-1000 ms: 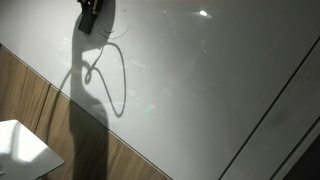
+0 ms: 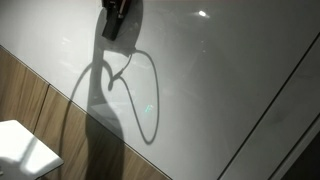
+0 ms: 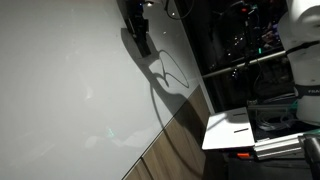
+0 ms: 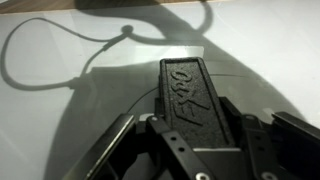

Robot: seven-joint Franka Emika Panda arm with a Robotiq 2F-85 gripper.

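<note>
A black block-shaped eraser (image 4: 190, 95) with raised lettering on its face is held in my gripper, which is shut on it. It lies against or just over a glossy white board (image 2: 220, 70); whether it touches cannot be told. In exterior view 1 the eraser (image 2: 110, 28) shows at the top, left of the middle. From exterior view 2, its dark shape (image 3: 143, 45) also shows near the top. A thin dark curved line (image 4: 143, 98) runs on the board beside the eraser in the wrist view.
Shadows of the arm and a looped cable (image 2: 150, 85) fall across the board. Wood panelling (image 2: 60, 125) borders it, with a white tabletop (image 2: 25, 150) beyond. Much of the board is clear. A dark area with equipment (image 3: 265, 105) lies to the right in exterior view 2.
Across exterior view 1, my gripper and the eraser have moved right and slightly down, their shadow moving along. Thin curved marks that showed right of the eraser earlier are no longer clearly visible there.
</note>
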